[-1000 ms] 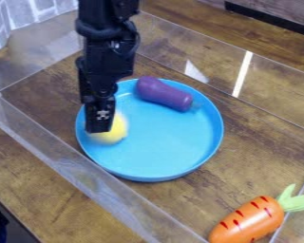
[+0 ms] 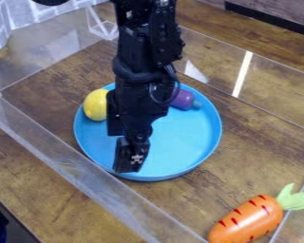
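My black gripper (image 2: 129, 142) reaches down over a blue plate (image 2: 186, 152), its fingertips low over the plate's front-left part, open by what shows of them. A yellow toy (image 2: 96, 102) is on the plate's left side, just left of the gripper. A purple toy (image 2: 185, 99) lies at the back right of the plate, partly hidden behind the arm.
An orange toy carrot (image 2: 250, 221) lies on the wooden table at the bottom right, off the plate. Clear panels run along the left and back of the work area. The table right of the plate is clear except for the toy carrot toward the front.
The gripper has moved right and down toward the plate's front. The yellow toy now sits farther up and left on the plate than a second ago.
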